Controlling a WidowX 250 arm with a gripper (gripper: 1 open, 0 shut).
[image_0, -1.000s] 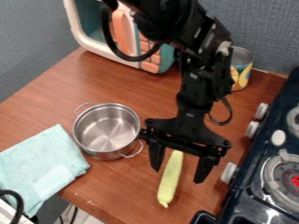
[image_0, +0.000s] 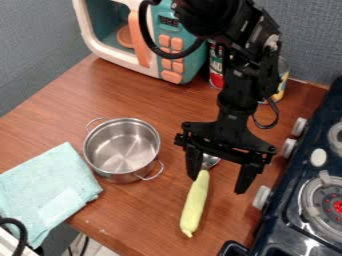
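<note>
The black gripper (image_0: 217, 170) stands open over the wooden counter, its two fingers spread wide, one on each side above the upper end of a pale yellow corn cob (image_0: 195, 206). A shiny metal piece (image_0: 210, 161), partly hidden, shows just behind the cob's upper end under the gripper. A steel pot (image_0: 122, 148) with two handles sits to the left of the gripper, apart from it.
A stove (image_0: 306, 199) with white knobs fills the right edge. A folded light-blue towel (image_0: 40, 190) lies at left. A toy microwave (image_0: 120, 30) and cans (image_0: 215, 70) stand at the back, partly behind the arm. The left-middle counter (image_0: 80, 95) has the steel pot on it.
The arm and gripper have moved to the right, uncovering a red can and the metal piece by the cob.
</note>
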